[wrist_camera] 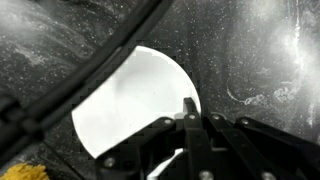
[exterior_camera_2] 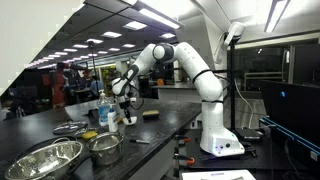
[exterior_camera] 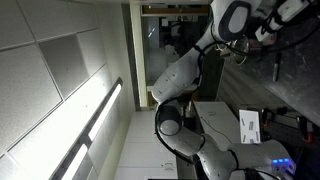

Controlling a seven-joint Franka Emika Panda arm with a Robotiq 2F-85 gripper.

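Note:
A round white plate (wrist_camera: 130, 100) fills the left middle of the wrist view, above a dark, speckled countertop. My gripper is at the plate's right-hand rim, with its fingers shut on that edge. The black finger linkage hides the plate's lower right part, and a dark cable crosses its upper left. In exterior view 2 the gripper (exterior_camera_2: 127, 103) is low over the far part of the counter, too small there to show its fingers.
Something yellow, like a sponge (wrist_camera: 24, 172), lies at the wrist view's lower left. Metal pots (exterior_camera_2: 106, 150), a large steel bowl (exterior_camera_2: 48, 160) and a clear bottle (exterior_camera_2: 104, 110) stand along the counter in exterior view 2. To the plate's right, the countertop (wrist_camera: 265, 65) is bare.

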